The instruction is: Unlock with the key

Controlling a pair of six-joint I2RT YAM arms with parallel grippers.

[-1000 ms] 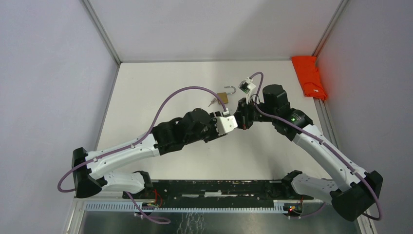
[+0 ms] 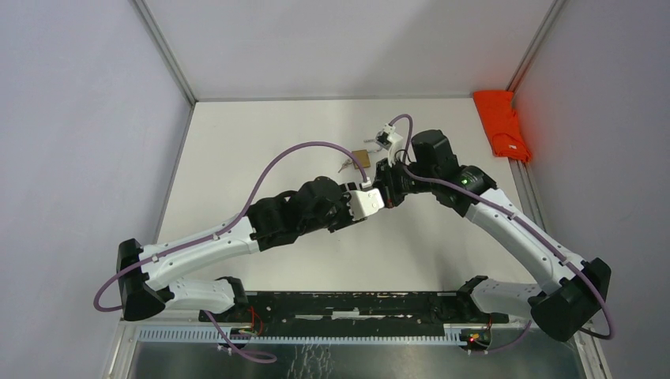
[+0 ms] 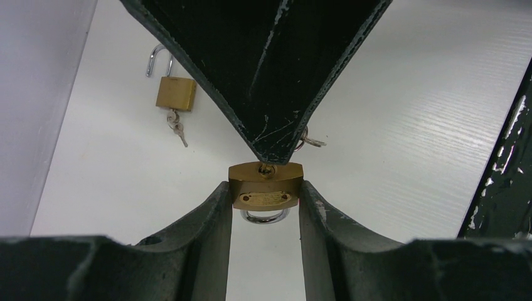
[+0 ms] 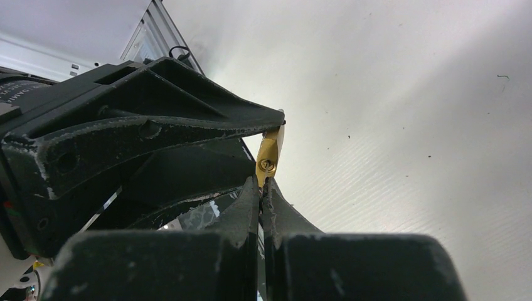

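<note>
A brass padlock [image 3: 265, 194] is clasped between the fingers of my left gripper, its keyhole face turned up and its silver shackle [image 3: 265, 217] below. Whether that shackle is locked cannot be told. Directly above, the fingertips of my right gripper are pressed together at the keyhole. A short brass-coloured stub [image 3: 268, 167] shows between them and the padlock. A ring with another key [image 3: 312, 142] dangles beside the right fingertips. The gripped key itself is mostly hidden, and how deep it sits does not show. In the top view both grippers meet near the table's centre.
A second brass padlock [image 3: 176, 93] lies on the white table with its shackle open and keys [image 3: 177, 125] in it. An orange cloth [image 2: 502, 126] rests at the far right corner. Much of the table's left side is bare.
The right arm has shifted slightly left, and its wrist has tilted left, partly covering the lying padlock's shackle in the top view. My left arm looks unmoved.
</note>
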